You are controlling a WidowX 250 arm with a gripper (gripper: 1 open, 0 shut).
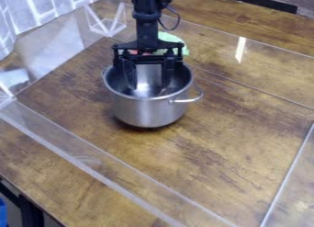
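A stainless steel pot (149,107) with wire side handles stands on the wooden table, left of centre. The black gripper (147,58) hangs over its back half, with its lower parts down at or inside the rim. Whether its fingers are open or shut, or touch the pot, I cannot tell.
Behind the gripper lies a green object (173,39), partly hidden. Clear plastic walls or strips border the wooden surface (233,139) on the left and right. The front and right of the table are clear.
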